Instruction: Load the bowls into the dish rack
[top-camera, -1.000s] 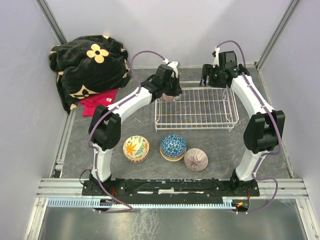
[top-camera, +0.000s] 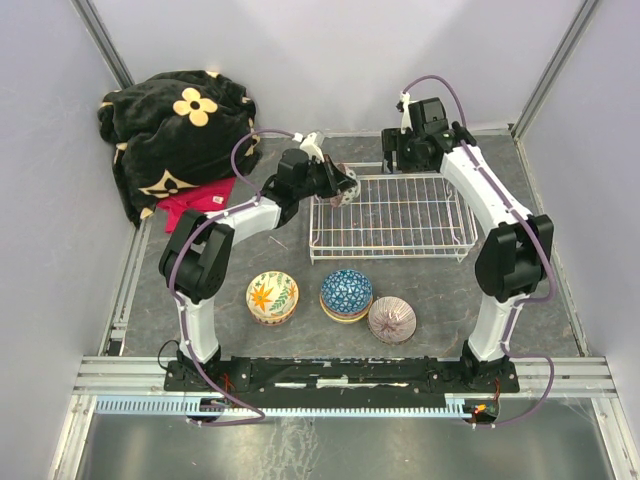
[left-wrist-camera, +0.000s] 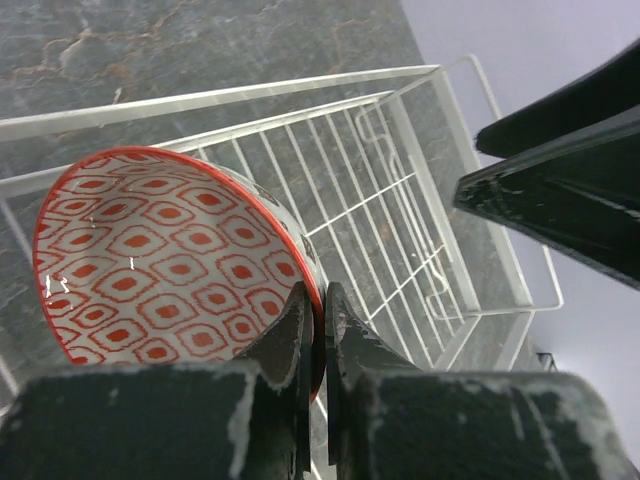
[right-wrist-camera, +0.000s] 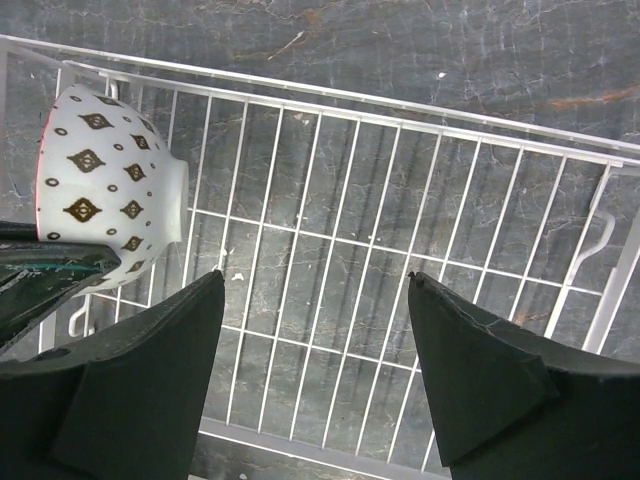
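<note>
A white bowl with a red rim and red pattern inside stands on its side at the left end of the white wire dish rack. My left gripper is shut on the bowl's rim. The right wrist view shows the same bowl's outside, brown-patterned, its foot facing the rack's middle. Over the back right part of the rack, my right gripper is open with nothing between its fingers. On the counter in front lie a floral bowl stack, a blue-patterned bowl on others and a purplish striped bowl.
A dark flowered cushion and a red cloth fill the back left corner. The rack's middle and right are empty. Bare counter shows at the front right.
My left gripper has moved left, and the bowl it holds shows more clearly at the rack's left end. The right gripper has also shifted left above the rack's back edge, staying open.
</note>
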